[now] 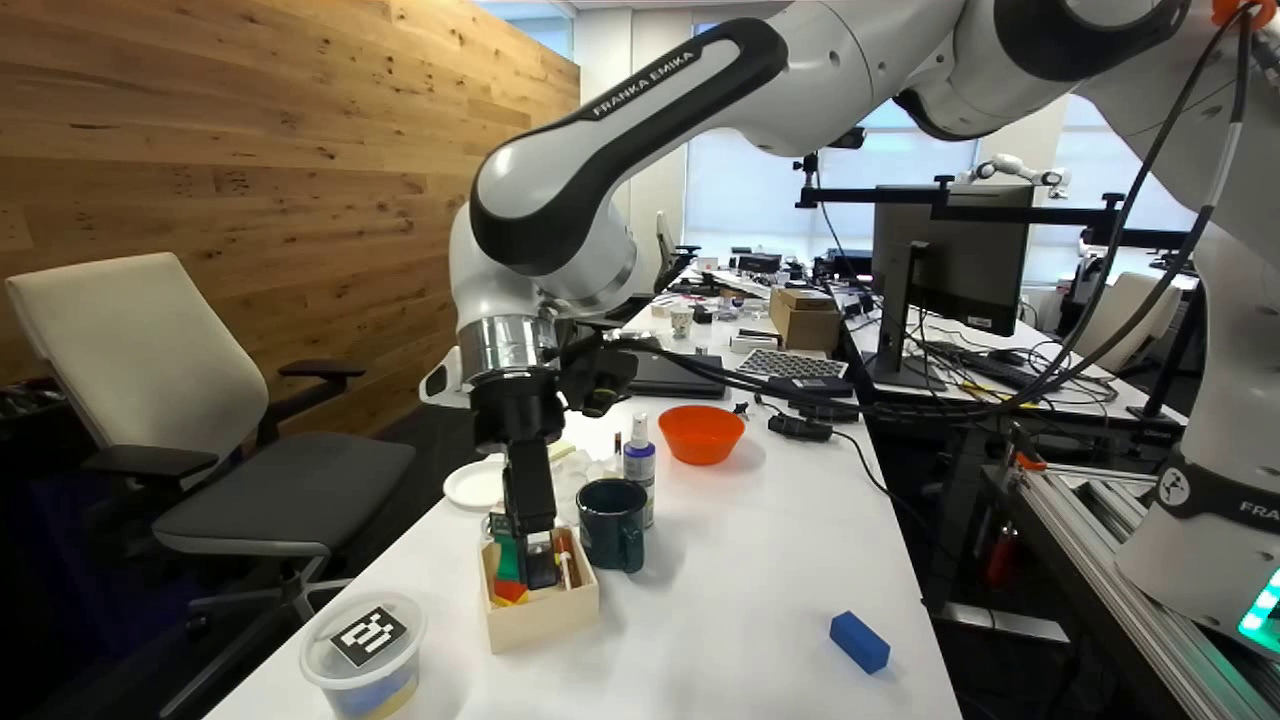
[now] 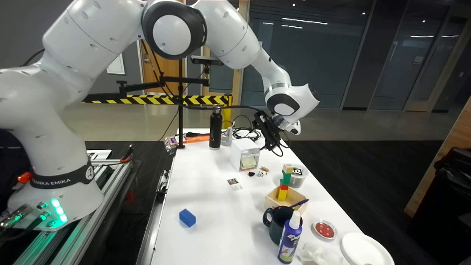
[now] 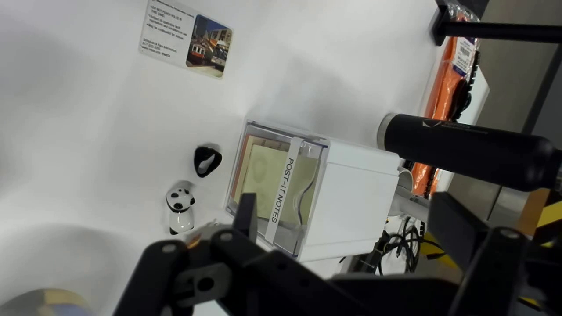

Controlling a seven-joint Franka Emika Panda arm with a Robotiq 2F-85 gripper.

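My gripper is open, its two dark fingers wide apart in the wrist view with nothing held between them. Beyond the fingers, a white box with a clear front and "POST-IT NOTES" label (image 3: 282,192) appears on the table; the left finger overlaps its lower edge. In exterior view 2 the same white box (image 2: 248,152) stands upright, with the black gripper parts behind and to its right. Exterior view 1 shows the gripper in front of the wooden tray (image 1: 546,619), hiding part of its blocks. The exact height above the table is hard to tell.
Around the box are a panda figurine (image 3: 180,208), a black ring-like piece (image 3: 206,160), a card (image 3: 187,37) and a black bottle (image 2: 215,128). A dark mug (image 2: 278,221) stands beside the tray. A blue block (image 2: 187,218) lies on otherwise clear table.
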